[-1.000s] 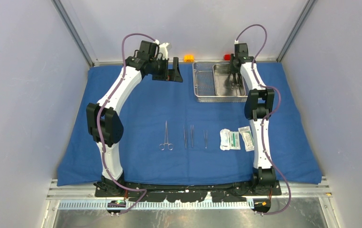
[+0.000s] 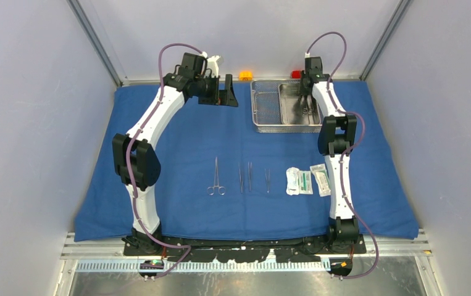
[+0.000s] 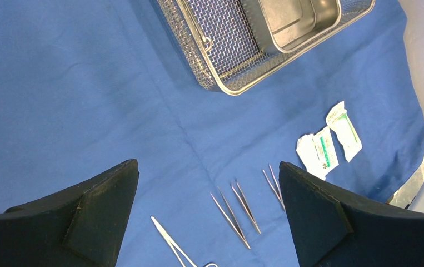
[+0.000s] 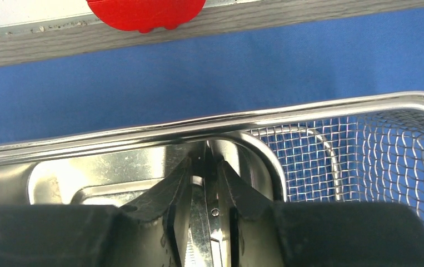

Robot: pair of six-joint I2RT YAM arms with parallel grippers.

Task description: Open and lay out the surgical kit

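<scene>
Inside the inner metal tray (image 2: 291,120) of the wire basket (image 2: 266,129), my right gripper points down with its fingers on either side of a slim, scissors-like steel instrument (image 4: 215,212). A gap shows left of the instrument; the right finger is very near it, and contact is unclear. My left gripper hangs wide open and empty left of the basket. On the blue cloth lie ringed scissors or forceps (image 2: 216,185), several tweezers (image 2: 250,176) and a few white-green packets (image 2: 305,182).
A red clip (image 4: 145,12) and a yellow clip (image 2: 245,76) sit at the rear rail behind the basket. Another thin instrument (image 3: 194,23) lies along the basket's left side. Clear blue cloth (image 2: 183,135) spreads across the left and centre.
The right gripper has shifted only slightly within the tray, and the instruments by its fingers have moved a little. My left arm and the items on the cloth are unmoved.
</scene>
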